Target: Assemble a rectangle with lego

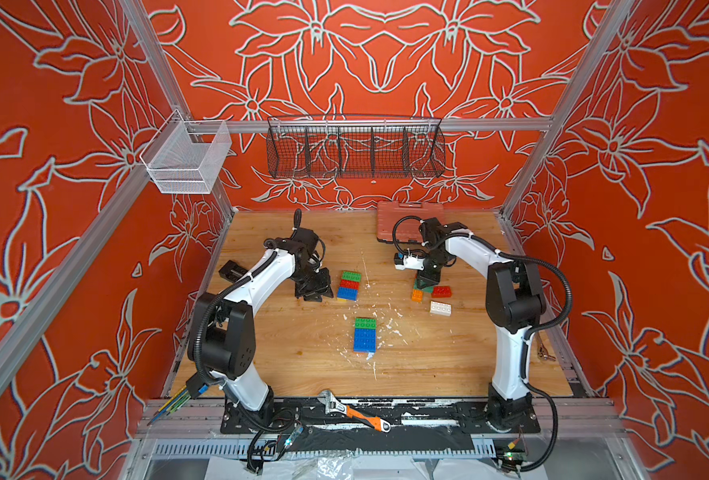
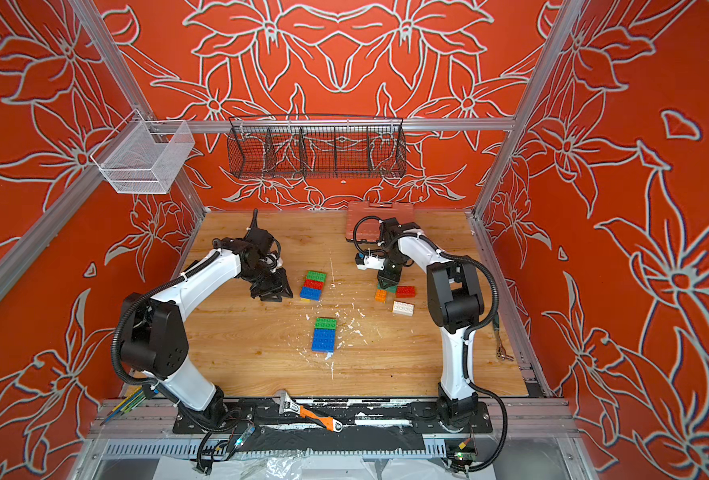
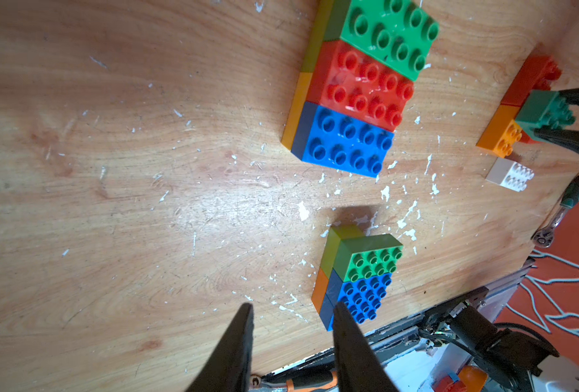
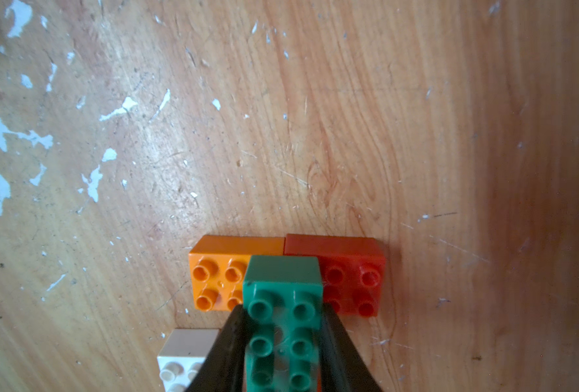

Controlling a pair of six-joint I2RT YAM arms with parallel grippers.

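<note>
My right gripper is shut on a dark green brick. That brick lies across the join between an orange brick and a red brick, which stand end to end; whether it is pressed down cannot be seen. A white brick lies just in front of them. On the left, my open left gripper is empty above the table. Close to it stands a layered block of green, red and blue bricks over a yellowish base. Nearer the front edge sits a green and blue block of about the same size.
At the back of the table lies a red case. A wrench with an orange handle rests on the front rail. Bare wood is free at front right.
</note>
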